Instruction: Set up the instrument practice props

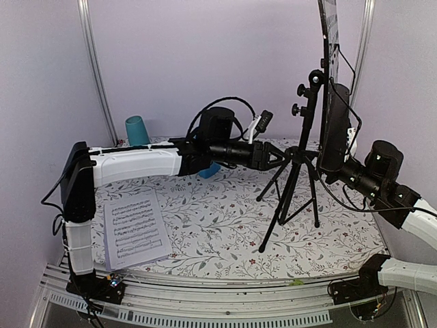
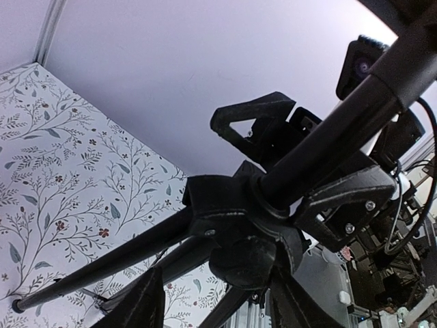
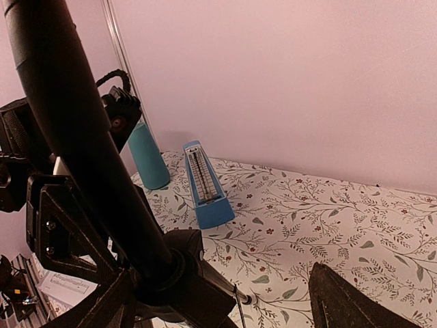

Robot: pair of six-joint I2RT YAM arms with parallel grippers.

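A black music stand (image 1: 307,126) stands upright on its spread tripod legs (image 1: 281,217) at the right of the table. From the left, my left gripper (image 1: 278,156) reaches the stand's tripod hub (image 2: 232,205). Its fingers (image 2: 147,301) are parted, with the round knob (image 2: 242,263) under the hub showing between them; contact is unclear. My right gripper is open on the stand's other side, its fingers (image 3: 338,301) wide apart and the hub near the left one. In the top view the stand's desk and a hanging black part (image 1: 334,126) partly hide it.
Sheet music (image 1: 136,229) lies at the table's front left. A teal cup (image 1: 136,130) stands at the back left. The blue metronome (image 3: 205,184) is mostly behind my left arm in the top view. Cables hang around the stand; the front middle is clear.
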